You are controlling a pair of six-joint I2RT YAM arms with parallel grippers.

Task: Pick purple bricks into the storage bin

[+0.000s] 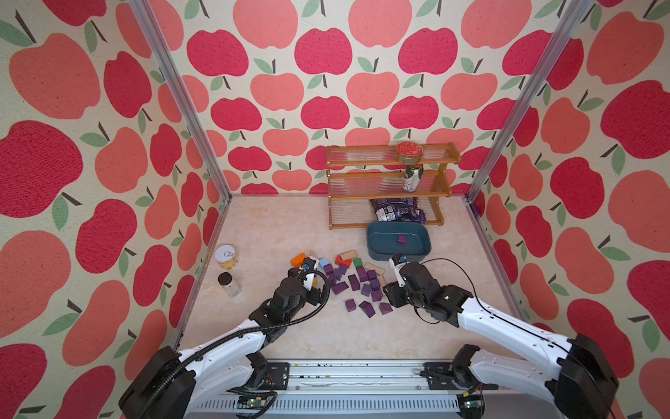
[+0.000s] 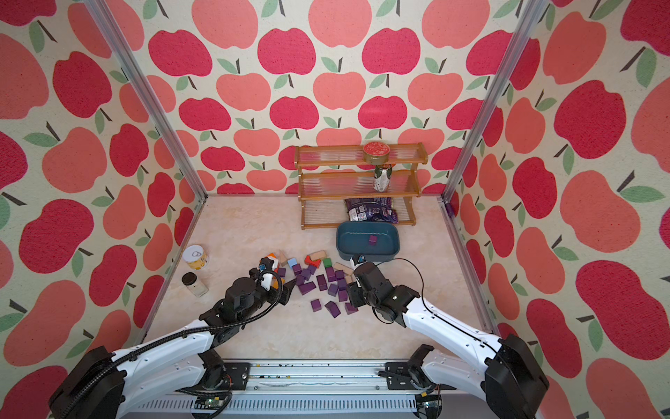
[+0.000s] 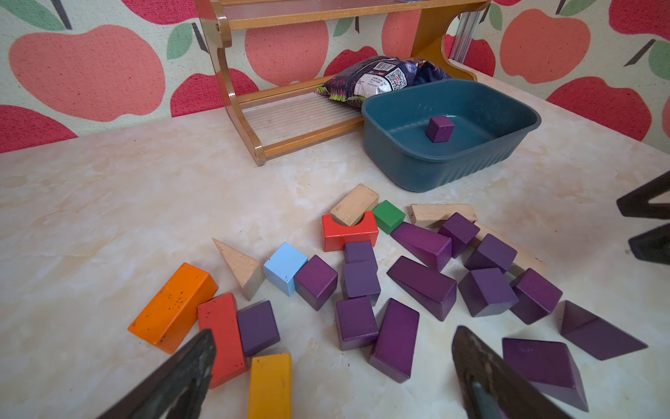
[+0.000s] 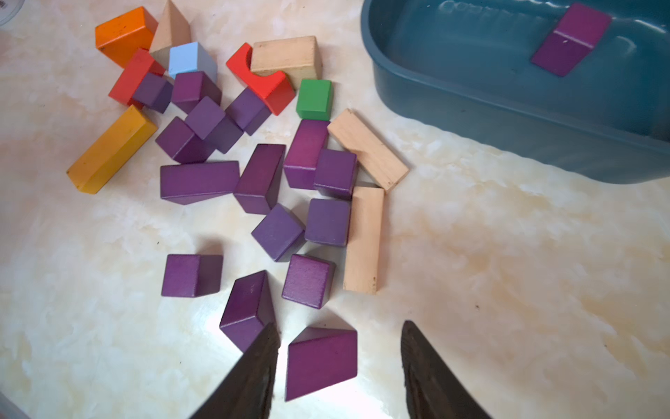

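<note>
Purple bricks (image 4: 307, 279) lie loose in a group in the middle of the table. One purple brick (image 4: 571, 38) sits inside the dark teal bin (image 1: 397, 250) behind them. My left gripper is open at the left of the group, nothing between its fingers, facing the bricks. My right gripper stands open over the near right of the group, with a purple triangular brick (image 4: 321, 359) below between its fingertips in the right wrist view; whether it touches it I cannot tell.
Orange, red, yellow, blue, green and wooden bricks are mixed in at the back and left. A wooden shelf (image 1: 335, 195) with bags and cans stands behind the bin. A can (image 1: 225, 258) and jar (image 1: 230, 286) stand at left. The table's right side is clear.
</note>
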